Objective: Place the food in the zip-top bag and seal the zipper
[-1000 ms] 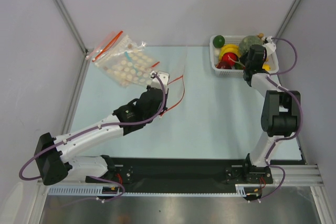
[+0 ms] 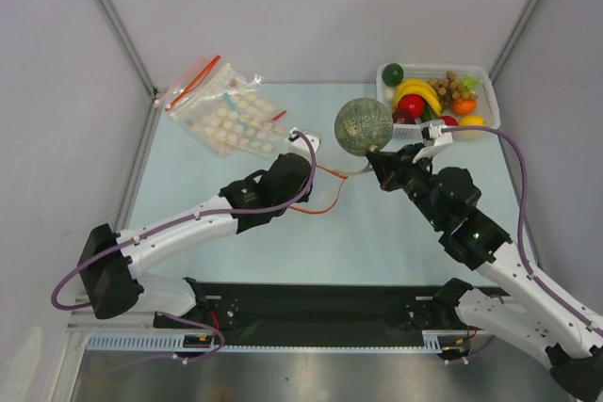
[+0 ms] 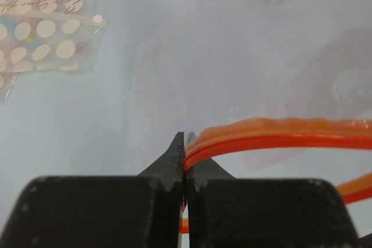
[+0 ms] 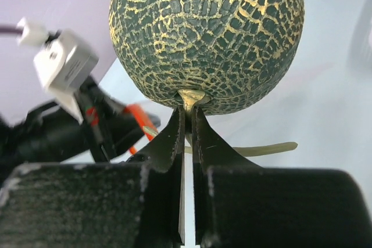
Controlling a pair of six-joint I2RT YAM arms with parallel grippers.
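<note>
A round green, netted melon-like food is held in the air above the table by my right gripper, shut on its pale stem, just right of my left gripper. In the left wrist view the left gripper is shut on the edge of a clear bag with an orange zipper. The bag's mouth shows as an orange loop in the top view, below the melon and to its left.
Dotted zip bags lie at the back left. A white basket with bananas, grapes, an orange and other produce stands at the back right. The front of the table is clear.
My right gripper has lifted the melon out of the basket and brought it left and forward to near the open bag. My left gripper has shifted slightly right with the bag.
</note>
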